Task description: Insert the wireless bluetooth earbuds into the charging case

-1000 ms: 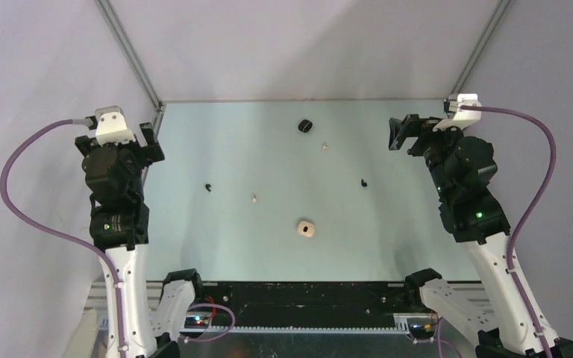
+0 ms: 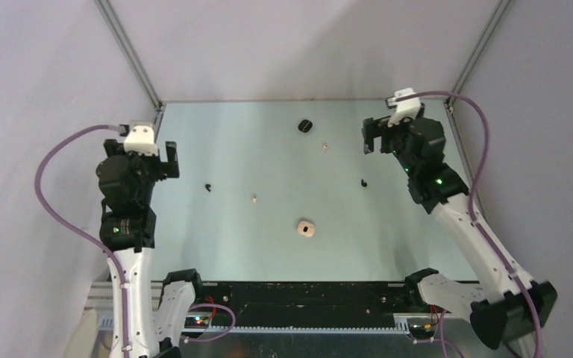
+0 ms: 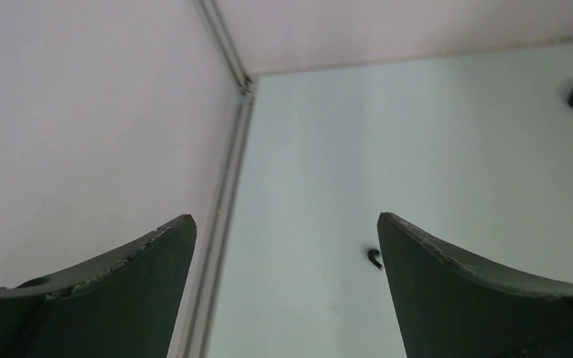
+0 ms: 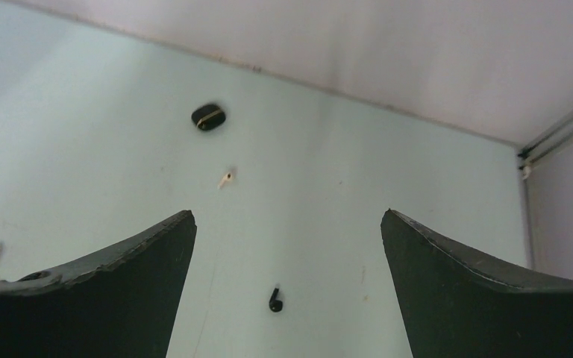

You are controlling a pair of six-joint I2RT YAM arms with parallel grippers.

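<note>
Scattered on the pale table are a black case (image 2: 305, 126) at the back, a cream case (image 2: 306, 228) nearer the front, two black earbuds, one at left (image 2: 208, 187) and one at right (image 2: 364, 183), and two white earbuds, one near centre (image 2: 254, 198) and one behind it (image 2: 325, 147). My left gripper (image 2: 157, 165) hangs open at the table's left, with the left black earbud (image 3: 374, 257) between and beyond its fingers in its wrist view. My right gripper (image 2: 374, 136) is open and empty over the right side, the right black earbud (image 4: 275, 301) below it in its wrist view.
Pale walls with metal rails (image 2: 127, 49) border the back and sides of the table (image 2: 283, 171). A black strip runs along the front edge. The tabletop between the small items is clear.
Both arms have moved inward over the table, the left one rightward and the right one leftward. The cases and earbuds have stayed in place.
</note>
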